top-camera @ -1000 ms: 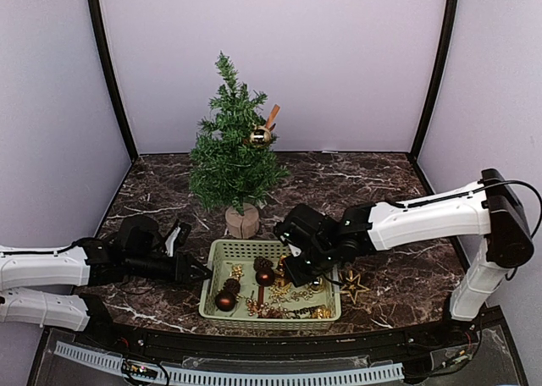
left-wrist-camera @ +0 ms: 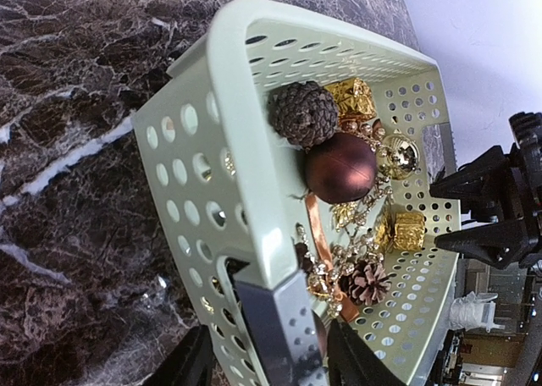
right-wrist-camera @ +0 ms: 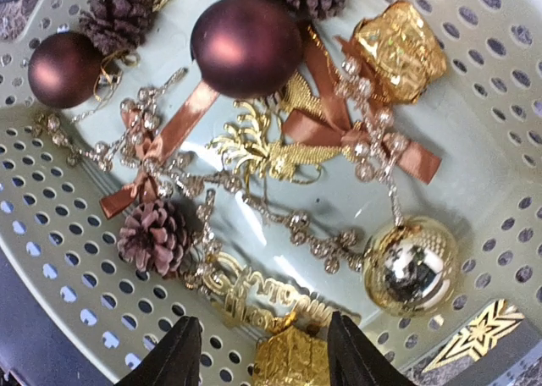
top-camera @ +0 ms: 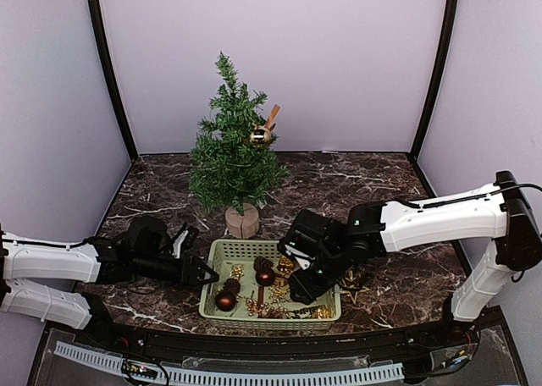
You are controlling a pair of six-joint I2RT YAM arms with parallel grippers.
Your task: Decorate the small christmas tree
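The small tree (top-camera: pixel 229 140) stands at the back with a gold bauble (top-camera: pixel 259 136) on it. A pale green basket (top-camera: pixel 330 314) holds dark red baubles (right-wrist-camera: pixel 246 43), pine cones (right-wrist-camera: pixel 152 234), ribbons, beaded sprigs, a gold bauble (right-wrist-camera: pixel 411 266) and gold gift boxes (right-wrist-camera: pixel 398 52). My right gripper is open, low over the basket, its fingertips still above a gold box (right-wrist-camera: pixel 288 369) at the bottom of its view. My left gripper stands parted at the basket's left end, with the grey-taped rim seen between its fingers; nothing shows held.
A gold star (top-camera: pixel 356 289) lies on the marble table right of the basket, partly behind my right arm. The table (top-camera: pixel 161 191) is mostly clear around the tree and to the left of the basket.
My right arm moved right and toward the front over the basket. The left arm and the tree show little or no change.
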